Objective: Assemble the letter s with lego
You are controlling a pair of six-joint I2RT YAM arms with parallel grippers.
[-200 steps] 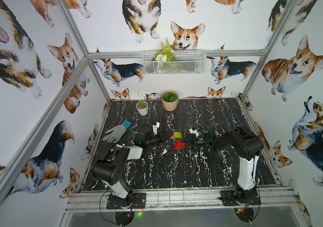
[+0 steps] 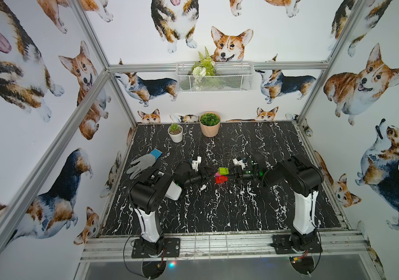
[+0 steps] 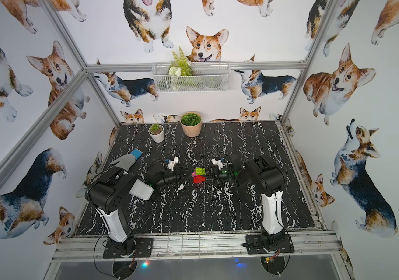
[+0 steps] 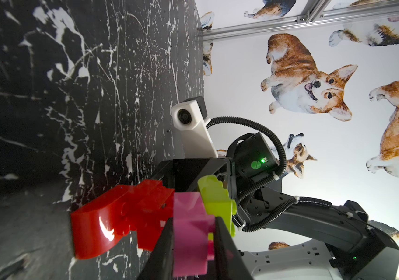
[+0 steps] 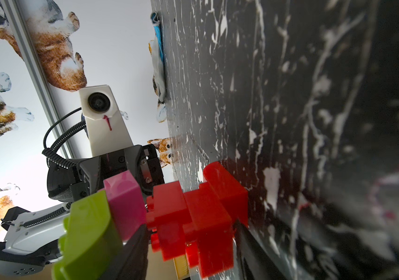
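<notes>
My left gripper is shut on a pink brick (image 4: 190, 233) with a lime green brick (image 4: 215, 196) attached; both show at the table's middle in the top left view (image 2: 223, 170). A red brick assembly (image 4: 110, 221) is right below them, touching or nearly so, between the two grippers. My right gripper is around the red assembly (image 5: 208, 228), its fingers low in the right wrist view; whether they grip it is unclear. The pink brick (image 5: 125, 205) and green brick (image 5: 87, 233) sit above the red assembly.
A grey glove (image 2: 141, 165) lies at the left. Two potted plants, small (image 2: 176, 135) and larger (image 2: 210, 128), stand at the back. The front and back right of the table (image 2: 274, 135) are clear.
The left arm has moved toward the front and right, bringing the pink and green bricks against or close to the red assembly. The right arm has shifted slightly.
</notes>
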